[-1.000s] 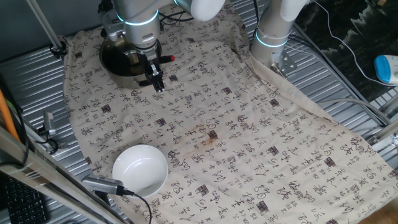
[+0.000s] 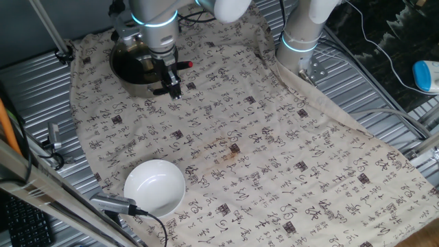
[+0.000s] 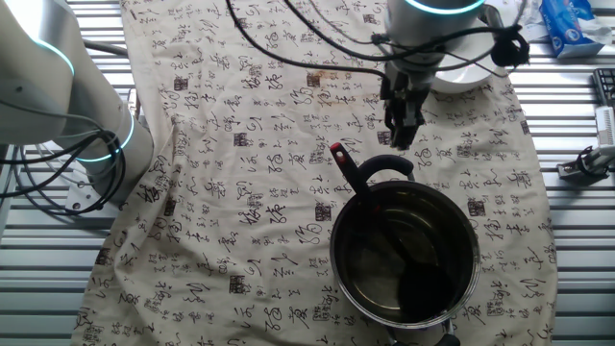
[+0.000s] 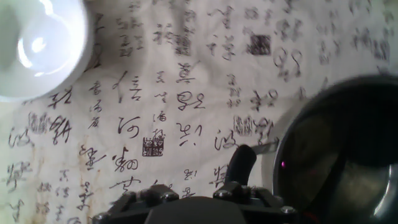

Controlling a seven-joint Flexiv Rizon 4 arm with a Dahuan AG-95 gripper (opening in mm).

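Note:
A steel pot [image 3: 469, 226] stands on the cloth, with a black ladle [image 3: 357, 178] leaning in it, its red-tipped handle past the rim. In the wrist view the pot [image 4: 287, 134] fills the lower right, its black side handle [image 4: 242, 163] turned toward my gripper. A white bowl [image 2: 154, 186] sits well apart from the pot, empty as far as shows. My gripper [image 2: 176, 95] points down beside the pot, on the bowl's side. From exterior view 2, the gripper [image 3: 404, 139] appears near the pot's handle. Nothing visible hangs from it; whether it is open or shut is unclear.
The patterned cloth [image 2: 274, 158] has wide free room in its middle and right. A grey device with a cable [image 2: 113, 204] crosses the bowl's left edge in exterior view 1. Dark cables loop around the arm.
My arm has shifted very slightly, with the gripper's tip a touch higher in exterior view 1. Pot, ladle and bowl stay where they were.

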